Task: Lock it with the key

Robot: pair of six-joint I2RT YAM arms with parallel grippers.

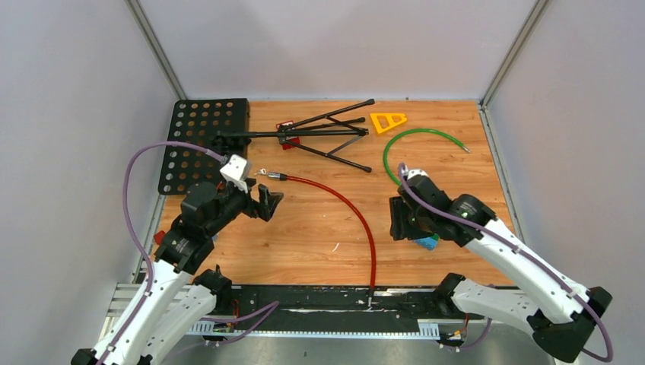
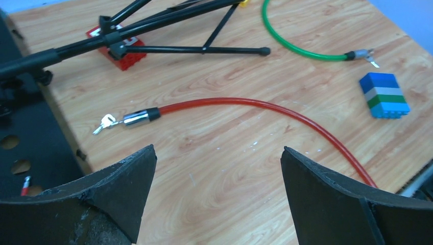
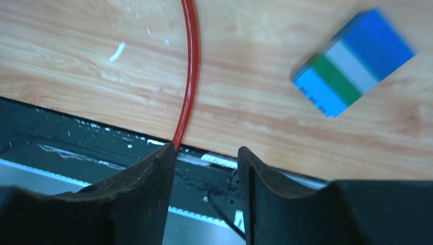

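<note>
A red cable lock (image 1: 353, 207) curves over the table; its silver lock body (image 2: 137, 118) with keys (image 2: 107, 121) in it lies at the left. The other end (image 1: 370, 299) reaches over the front edge onto the black strip. My left gripper (image 1: 269, 205) is open and empty, just in front of the lock body, whose keys show beyond its fingers in the left wrist view. Right of the cable, my right gripper has a gap between its fingers and nothing in it. The cable's near end is hidden behind its left finger in the right wrist view.
A green cable lock (image 1: 390, 147) with its own key (image 2: 374, 62) lies at the right, near a blue-green block (image 3: 352, 64). Farther back are a black tripod (image 1: 327, 129), a yellow triangle (image 1: 378, 125) and a perforated black plate (image 1: 228, 109). The table's middle is crossed by the red cable.
</note>
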